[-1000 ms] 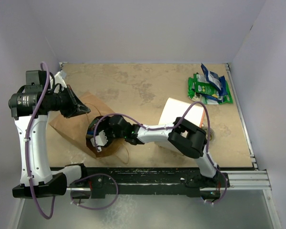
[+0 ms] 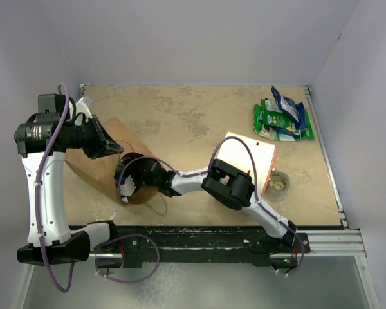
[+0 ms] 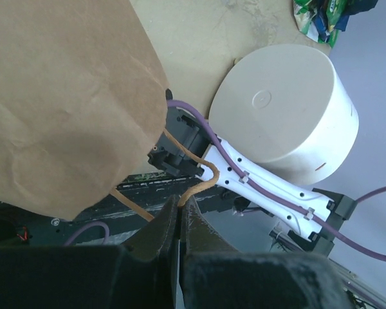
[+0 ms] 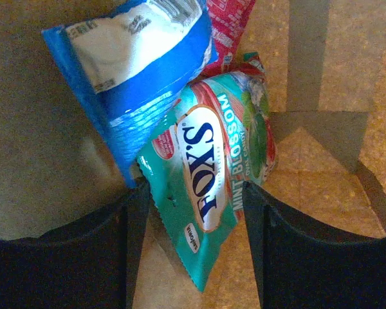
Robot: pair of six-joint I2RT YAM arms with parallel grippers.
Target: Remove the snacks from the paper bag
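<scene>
The brown paper bag [image 2: 90, 168] lies on the left of the table, its mouth toward the right. My left gripper is shut on the bag's thin twisted handle [image 3: 203, 185]. Inside the bag, my right gripper stands open, its fingers either side of a teal Fox's candy packet [image 4: 209, 164]; whether they touch it I cannot tell. A blue-and-white packet [image 4: 138, 55] overlaps it at upper left, and part of a pink packet [image 4: 228, 22] shows behind. From above, the right fingertips are hidden in the bag.
Several green and blue snack packets [image 2: 281, 119] are piled at the table's far right. A white tub [image 2: 246, 149] stands right of centre beside the right arm, with a small round object [image 2: 278, 183] next to it. The back middle of the table is clear.
My right arm has moved left, taking its gripper further into the bag. The bag's mouth has shifted slightly left. The left arm has barely moved.
</scene>
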